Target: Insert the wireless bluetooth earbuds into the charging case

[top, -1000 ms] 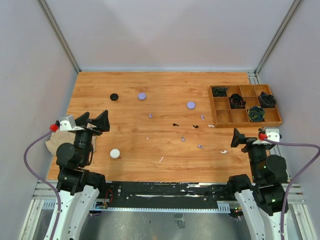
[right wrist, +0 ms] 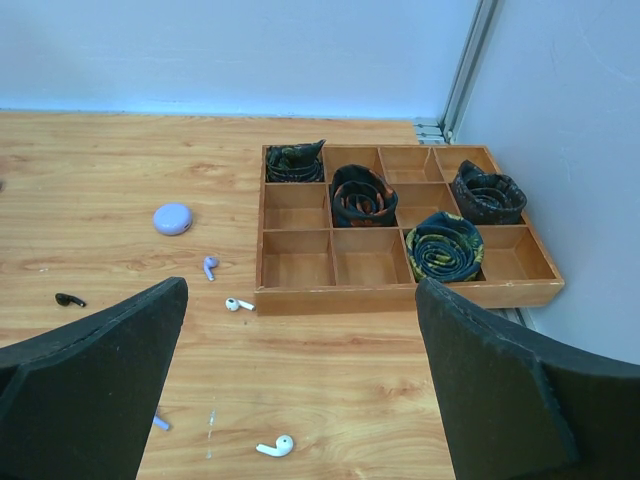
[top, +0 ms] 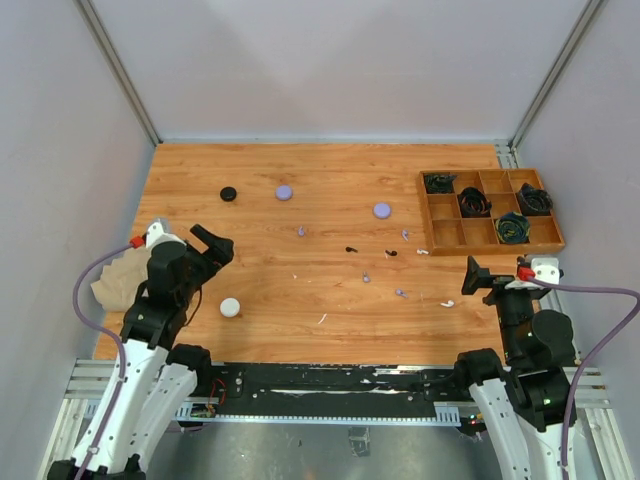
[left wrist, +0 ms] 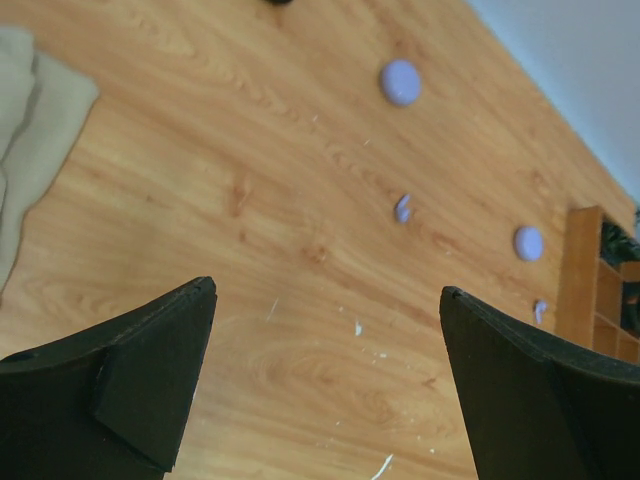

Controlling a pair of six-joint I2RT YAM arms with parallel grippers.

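Observation:
Several round charging cases lie on the wooden table: a black case [top: 228, 194], a purple case [top: 284, 192], another purple case [top: 382, 210] and a white case [top: 230, 307]. Loose earbuds are scattered over the middle: black earbuds [top: 391, 253], purple earbuds [top: 366, 278] and white earbuds [right wrist: 275, 446]. My left gripper [top: 214, 246] hangs over the left part of the table, between the black and white cases, its fingers open and empty. At the right front edge stands my right gripper [top: 470, 276], open with nothing between its fingers; a white earbud lies just left of it.
A wooden divided tray [top: 445, 235] holding rolled dark cloth-like items [right wrist: 363, 197] stands at the back right. A beige cloth [left wrist: 40, 140] lies at the left edge, beside the left arm. Much of the table between is bare.
My left gripper has moved a little to the right and turned, its arm leaning inward over the table. The right arm, cases and earbuds have stayed where they were.

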